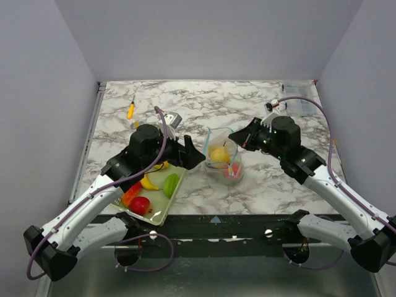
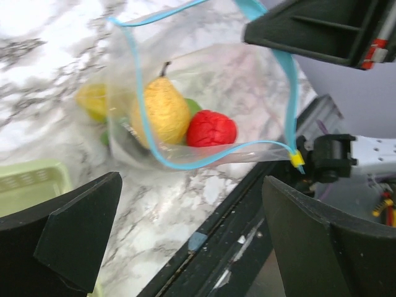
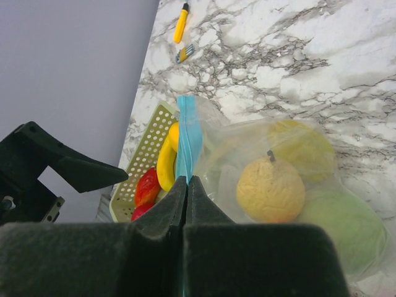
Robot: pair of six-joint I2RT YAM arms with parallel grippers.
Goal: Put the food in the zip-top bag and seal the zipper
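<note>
The clear zip top bag (image 2: 247,80) stands with its blue-edged mouth gaping. Inside it lie a yellow pear (image 2: 164,111), a red fruit (image 2: 211,129) and some green and yellow pieces. My right gripper is shut on the bag's blue zipper rim (image 3: 189,136). To the left of the bag, my left gripper (image 1: 198,152) stands open and empty; its fingers (image 2: 74,232) are spread wide in the left wrist view. More food, including a banana (image 1: 148,183), a green fruit (image 1: 171,184) and a red fruit (image 1: 140,205), lies in the green tray (image 1: 159,218).
A yellow-handled tool (image 1: 131,110) and a small brush-like piece (image 1: 137,124) lie at the back left. Clear containers (image 1: 300,105) stand at the back right. Bare marble surrounds the bag at the back and right.
</note>
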